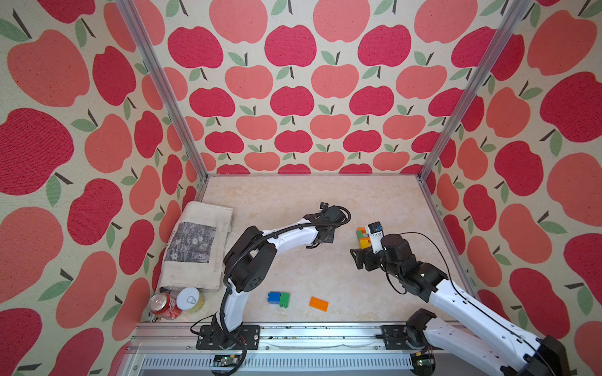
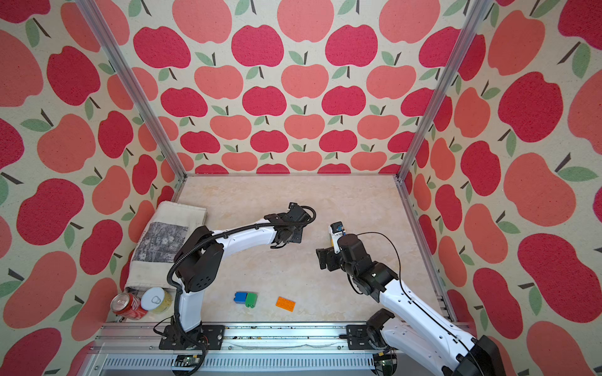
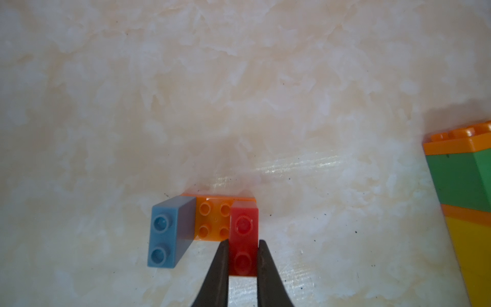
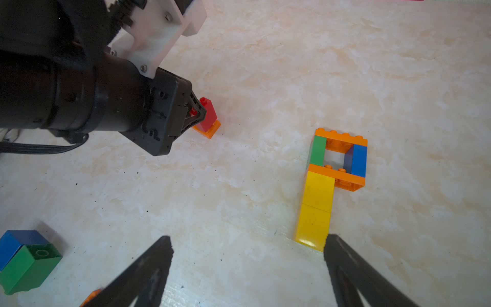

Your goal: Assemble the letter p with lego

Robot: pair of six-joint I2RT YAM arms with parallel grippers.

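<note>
In the left wrist view my left gripper is shut on a red brick [image 3: 244, 220], which stands at the right end of an orange brick [image 3: 212, 217]. A tall blue brick [image 3: 162, 235] rises at that orange brick's left end. Whether the red brick is fully pressed down cannot be told. My right gripper is open and empty in the right wrist view. Beyond its fingers lies a p-shaped assembly: orange bar [image 4: 340, 135] on top, green brick [image 4: 317, 150] and blue brick [image 4: 359, 160] at the sides, a second orange bar [image 4: 327, 171], and yellow bricks [image 4: 318, 192] below.
Near the front edge lie a blue brick [image 1: 274, 297] beside a green brick [image 1: 284, 300], and a loose orange brick [image 1: 318, 304]. On the left are a cloth [image 1: 194, 244] and two cans, one red [image 1: 164, 305]. The back of the table is clear.
</note>
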